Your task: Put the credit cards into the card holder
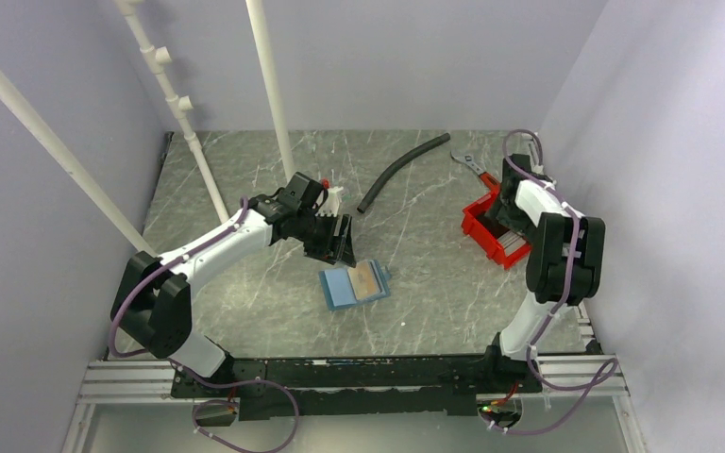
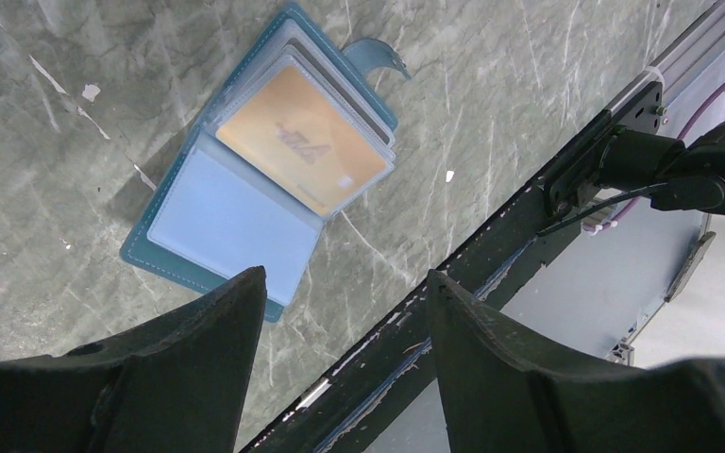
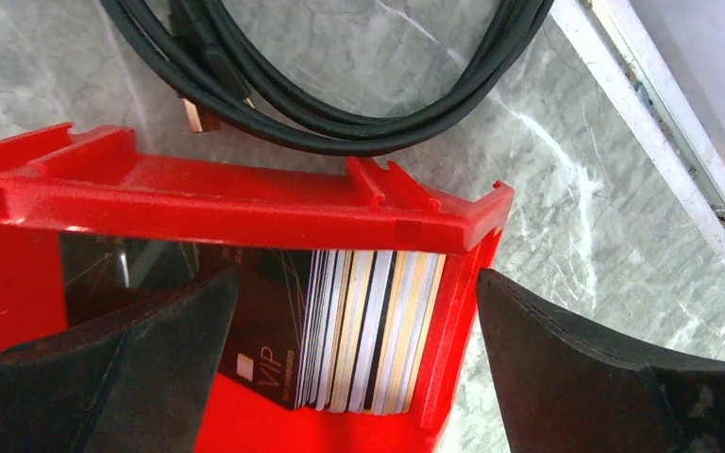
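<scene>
The blue card holder (image 2: 203, 278) lies unfolded on the table, its clear sleeves spread; a tan card (image 2: 297, 142) shows in one sleeve. Above it hangs my left gripper, open and empty. At the right side stands a red bin (image 1: 480, 233) holding a row of credit cards (image 3: 373, 330) on edge, with a black VIP card (image 3: 262, 340) facing out at the row's end. My right gripper is open over the bin, its fingers (image 3: 151, 354) apart and the row of cards in the space between them in view. Nothing is gripped.
A black cable (image 3: 340, 132) lies coiled beside the bin. Behind the bin rests a red-handled wrench (image 1: 472, 167), and a dark tube (image 1: 401, 170) lies at the back. Bare table (image 1: 425, 274) separates the holder from the bin.
</scene>
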